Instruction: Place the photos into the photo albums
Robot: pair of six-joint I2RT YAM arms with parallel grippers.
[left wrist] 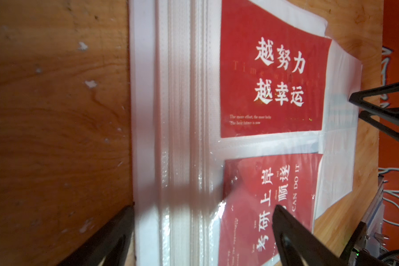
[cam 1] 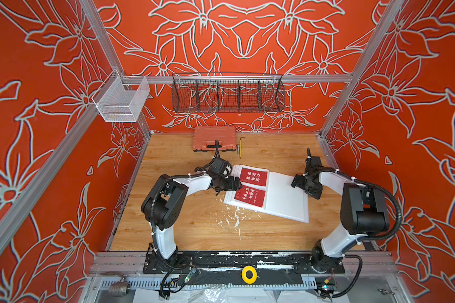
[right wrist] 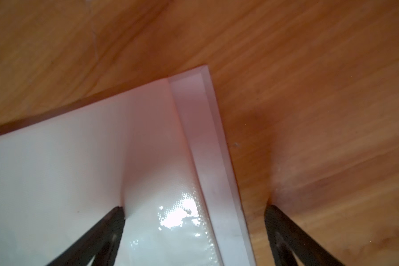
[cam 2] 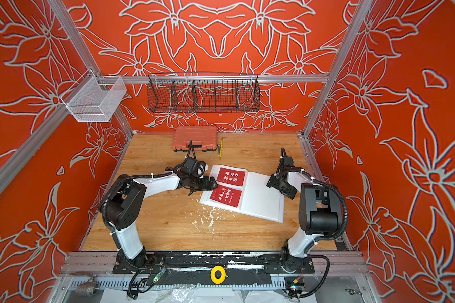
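Note:
An open white photo album lies on the table. Its left page carries two red cards in clear sleeves, an upper one and a lower one. The right page is blank white. My left gripper hangs low over the album's left edge and its stacked pages, fingers apart, with nothing visible held. My right gripper is open over the far right corner of the album, one finger above the page and the other above bare wood.
A red toolbox and a yellow-handled tool lie at the back. A black wire basket and a white basket hang on the frame. Bare wood surrounds the album, with white flecks in front of its left page.

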